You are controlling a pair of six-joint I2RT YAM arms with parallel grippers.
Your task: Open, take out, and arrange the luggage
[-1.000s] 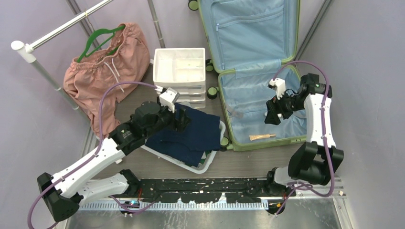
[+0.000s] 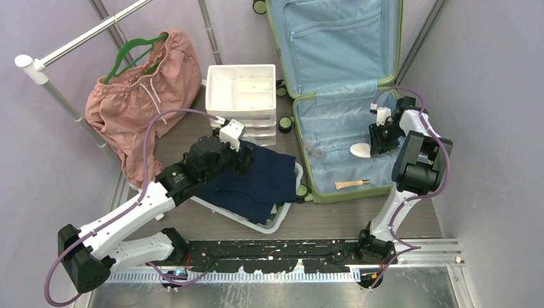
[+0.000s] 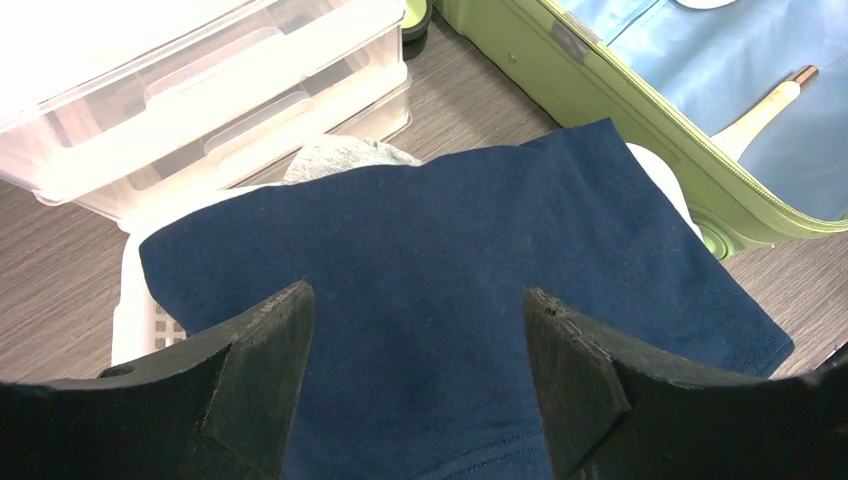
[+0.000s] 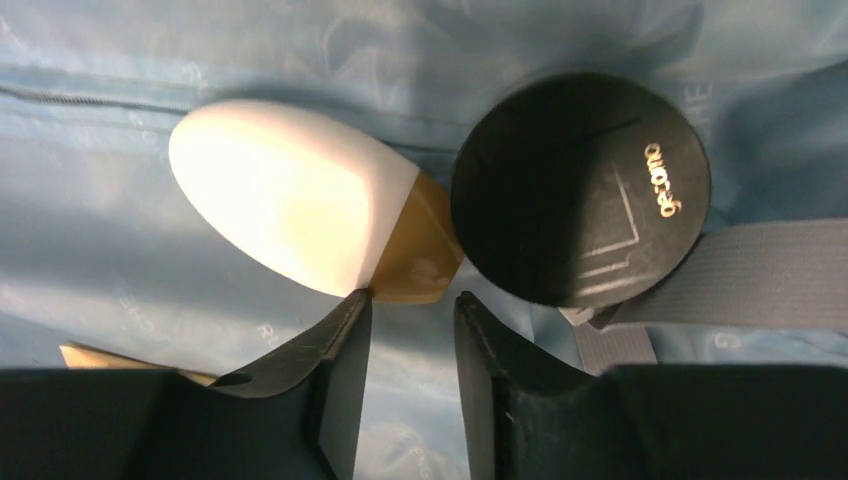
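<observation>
The open green suitcase [image 2: 308,160] has a blue lining. In it lie a white oval item with a gold end [image 4: 270,190], a black round item [image 4: 580,190] beside it, and a gold tube [image 2: 351,183]. My right gripper is down in the case at the oval item's gold end, part open, with one fingertip at its edge. My left gripper is open above navy folded clothing [image 3: 420,230] in a white basket [image 2: 269,228].
A white drawer unit [image 2: 241,70] stands behind the basket. Pink clothing [image 2: 122,128] hangs from a green hanger on the rack at left. Grey walls edge the area, close by the right arm.
The right arm has reached farther into the suitcase and right, down to the white oval item. The left arm has shifted only very slightly.
</observation>
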